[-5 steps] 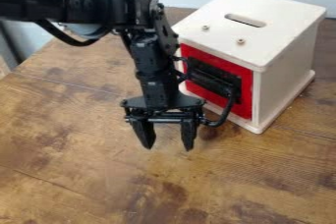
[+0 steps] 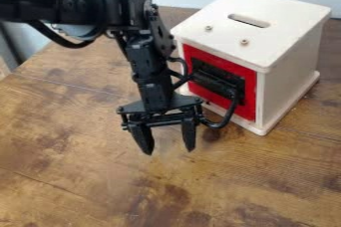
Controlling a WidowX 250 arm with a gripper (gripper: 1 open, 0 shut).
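My black gripper [image 2: 167,135] hangs over the wooden table with its two fingers pointing down, parted, and nothing visible between them. Behind it and to the right stands a pale wooden box [image 2: 286,72] with a slot in its top and a red front panel [image 2: 200,50]. A dark fitting with a black handle [image 2: 229,92] is on that panel, partly hidden by my arm. The gripper is in front of the box, below the handle's height in the view.
The wooden table [image 2: 94,181] is bare in front and at the left. A light wall is behind the table.
My gripper has shifted a little to the left over the last second. The box has not moved.
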